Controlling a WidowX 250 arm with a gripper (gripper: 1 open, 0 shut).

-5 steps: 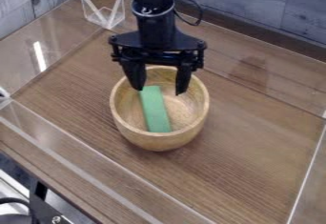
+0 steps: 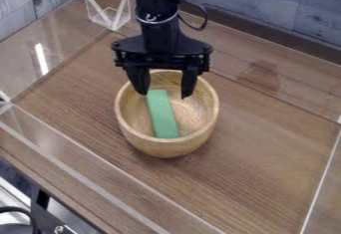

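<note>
My black gripper hangs from the top of the camera view, its two fingers spread open just over the rim of a tan bowl. Inside the bowl a green oblong object lies lengthwise, below and between the fingers, with its upper end near them. I see nothing held between the fingers.
The bowl stands on a wooden table, whose right and front parts are clear. Clear plastic pieces sit at the upper left edge. A black cable lies at the bottom left corner, off the table.
My gripper has shifted very slightly to the left. The bowl and the green object look the same.
</note>
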